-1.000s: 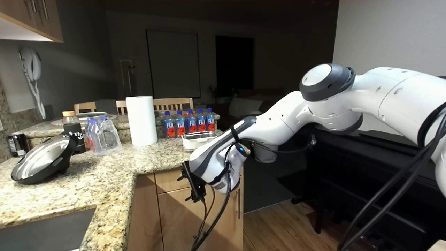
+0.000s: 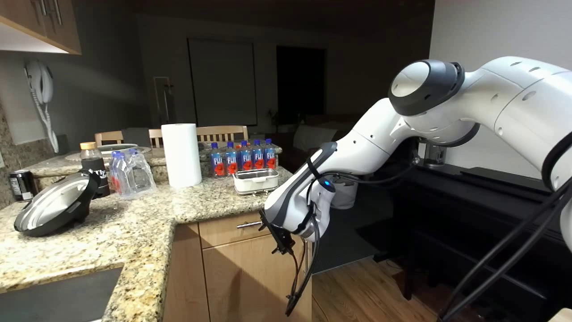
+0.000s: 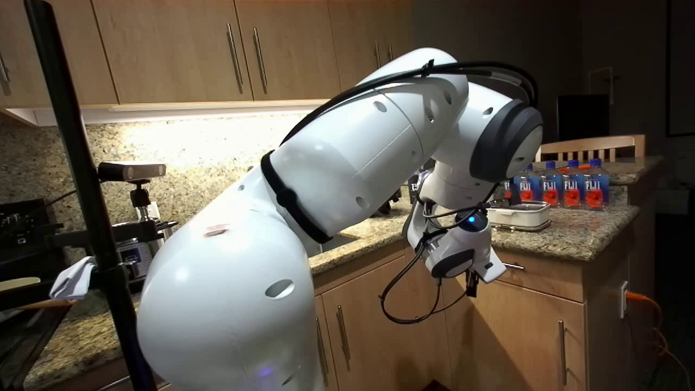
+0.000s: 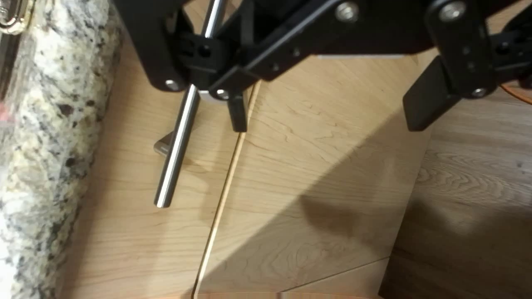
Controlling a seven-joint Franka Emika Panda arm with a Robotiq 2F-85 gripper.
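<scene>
In the wrist view my gripper is open, its two black fingers wide apart with nothing between them. A silver bar handle (image 4: 179, 134) on the drawer front (image 4: 127, 214) lies beside the left finger, outside the gap; part of the bar is hidden behind the gripper. Between the fingers the cabinet door (image 4: 319, 149) shows in the background. From exterior view 1, the drawer handle (image 2: 250, 224) is left of my wrist, and the drawer looks closed. My fingers are mostly hidden behind the wrist there.
The granite counter edge (image 4: 65, 149) runs close along the drawer. On the counter stand a white lidless container (image 2: 256, 181), several Fiji bottles (image 2: 245, 158), a paper towel roll (image 2: 182, 155) and a tilted black-rimmed lid (image 2: 56, 204). Open floor (image 2: 348, 292) lies right of the cabinet.
In exterior view 1 my wrist has moved right and slightly up, and the upper arm has risen. The drawer handle, covered by the arm before, is now visible there. The counter objects stay put.
</scene>
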